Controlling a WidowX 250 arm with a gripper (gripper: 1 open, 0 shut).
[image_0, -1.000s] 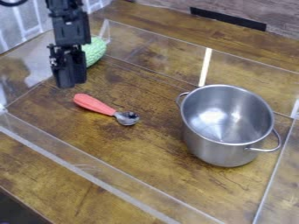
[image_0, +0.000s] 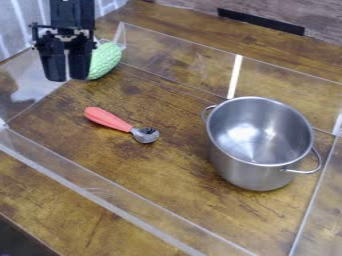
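Observation:
The black gripper (image_0: 66, 64) hangs at the upper left, in front of a green textured object (image_0: 106, 60), its fingers pointing down and somewhat apart with nothing visible held between them. Below it and to the right, a red-handled scoop (image_0: 114, 121) with a metal head lies on the wooden surface. A steel pot (image_0: 261, 142) with side handles stands on the right.
Clear low walls of a tray or enclosure (image_0: 235, 78) border the wooden work area (image_0: 147, 190). The middle and front of the wood are clear.
The gripper has moved up and slightly left, away from the scoop, and its fingers look a little farther apart. The scoop, pot and green object are unmoved.

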